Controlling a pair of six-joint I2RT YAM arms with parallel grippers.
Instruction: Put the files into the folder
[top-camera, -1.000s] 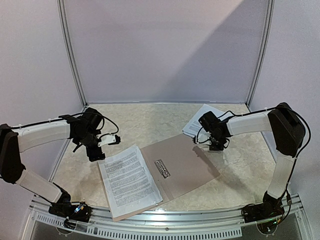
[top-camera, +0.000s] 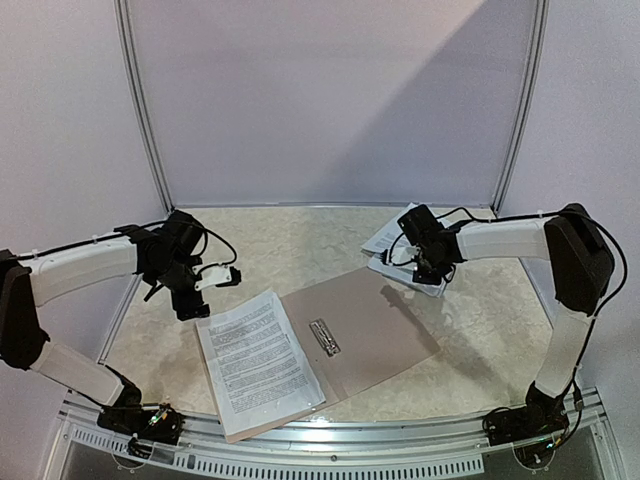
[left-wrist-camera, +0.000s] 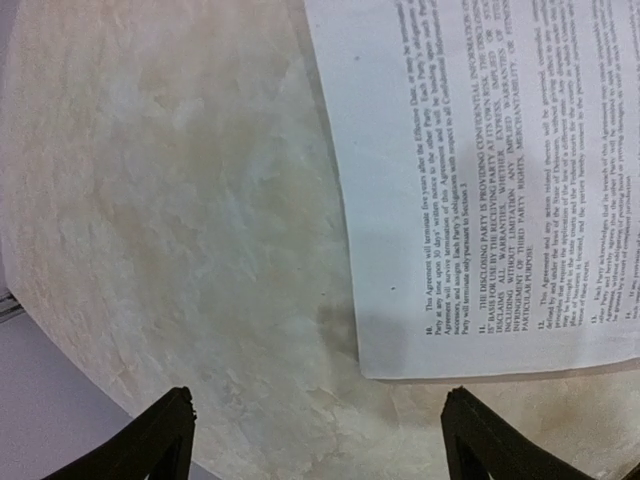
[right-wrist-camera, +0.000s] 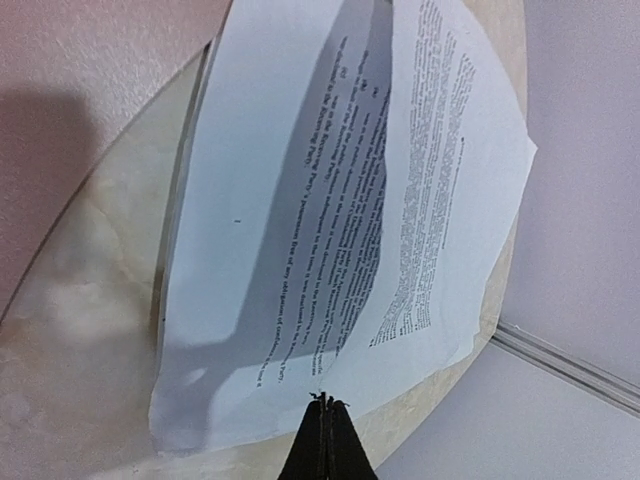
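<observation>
The beige folder (top-camera: 380, 330) lies open at the front middle, with a metal clip (top-camera: 325, 337) near its spine and printed sheets (top-camera: 258, 360) on its left half. My left gripper hangs over that stack's corner, fingers apart, nothing between them. Behind the folder's right half lies a second pile of papers (right-wrist-camera: 260, 220), its top sheet lifted or curved. My right gripper is shut at this pile's edge; whether paper is caught between its fingertips is not clear.
The worktop (top-camera: 240, 240) is clear at the back left and front right. Pale walls (top-camera: 330, 100) and metal rails enclose it on the back and sides.
My right gripper has risen slightly and moved a little toward the back, and more of the paper pile shows in the top view. The left arm has lifted slightly.
</observation>
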